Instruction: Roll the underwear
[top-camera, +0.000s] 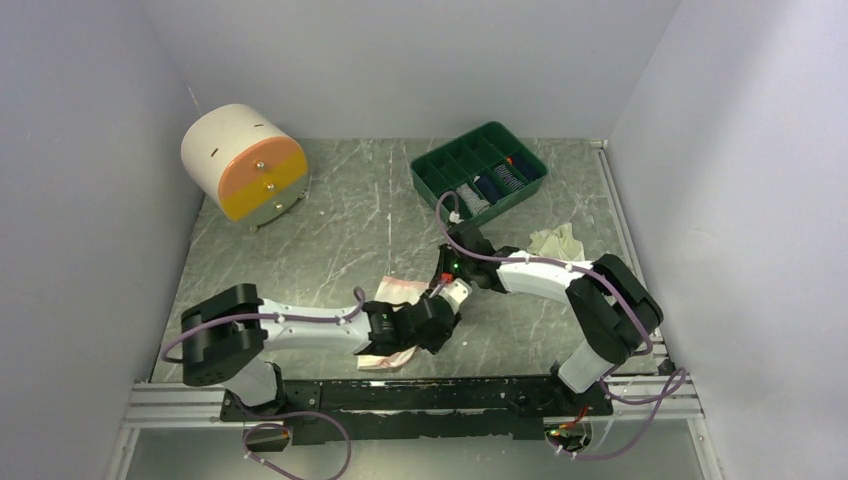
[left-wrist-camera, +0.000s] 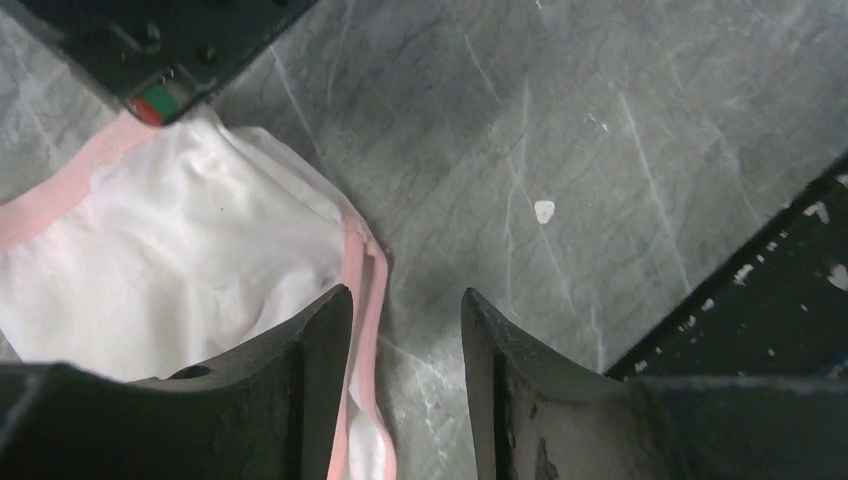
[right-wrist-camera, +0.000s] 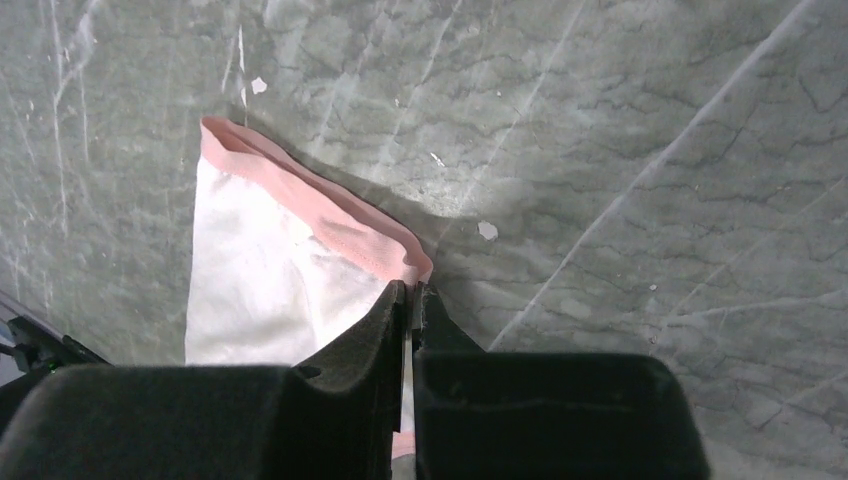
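The white underwear with pink bands (top-camera: 385, 358) lies at the front middle, largely under my left arm in the top view. In the right wrist view my right gripper is shut on a corner of the pink waistband (right-wrist-camera: 300, 200), the cloth spread leftward from it. In the left wrist view my left gripper stands open over the edge of the underwear (left-wrist-camera: 180, 230), where the pink band is folded, with nothing between its fingers.
A green divided box (top-camera: 430, 175) with dark rolled items stands at the back right, a striped drum cabinet (top-camera: 225, 150) at the back left. A pale cloth (top-camera: 560, 240) lies at the right. The back middle is clear.
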